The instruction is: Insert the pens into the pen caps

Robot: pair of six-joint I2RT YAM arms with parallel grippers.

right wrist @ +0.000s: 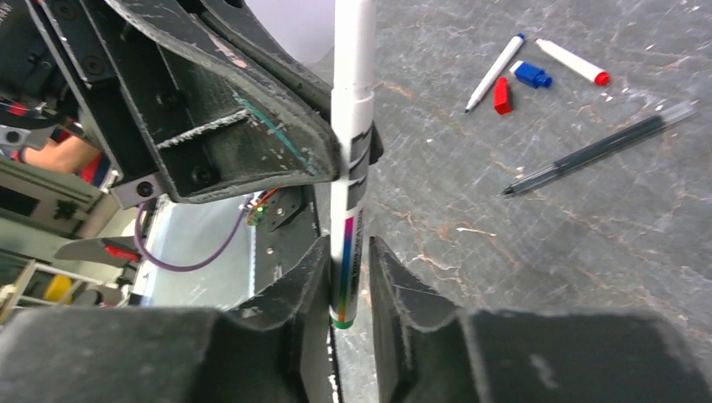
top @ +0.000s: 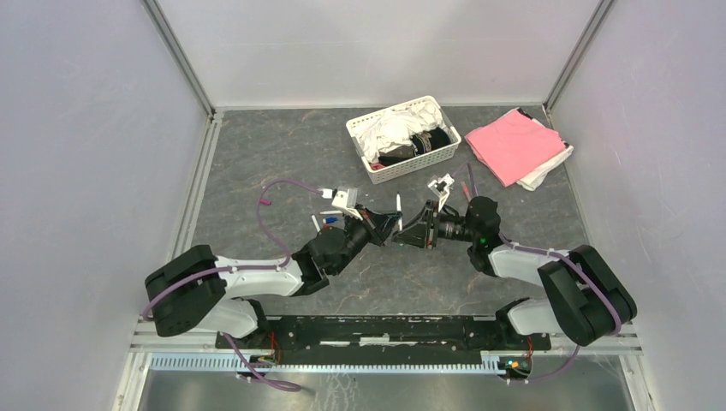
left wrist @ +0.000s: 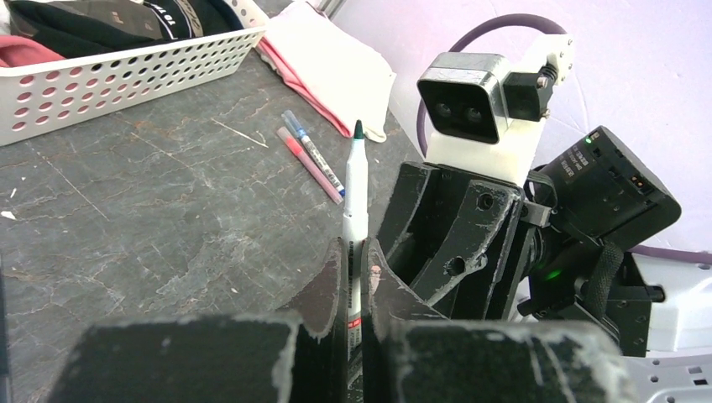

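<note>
My left gripper point(top: 391, 223) is shut on a white marker point(left wrist: 356, 189), around its middle; its bare dark green tip points up in the left wrist view. The marker's green bottom end hangs between the fingers of my right gripper, which is part open, with a slim gap on one side. Loose on the table in the right wrist view lie a red cap point(right wrist: 502, 96), a blue cap point(right wrist: 531, 75), a white pen with a blue end point(right wrist: 495, 74) and a red-ended white marker point(right wrist: 574, 62). No green cap is visible.
A black pen point(right wrist: 600, 149) lies apart. Beyond the right arm are a pink pen point(left wrist: 310, 165) and a blue-and-white pen point(left wrist: 315, 153). A white basket point(top: 417, 165) of cloth and folded pink cloths point(top: 514, 145) stand at the back. The front middle table is clear.
</note>
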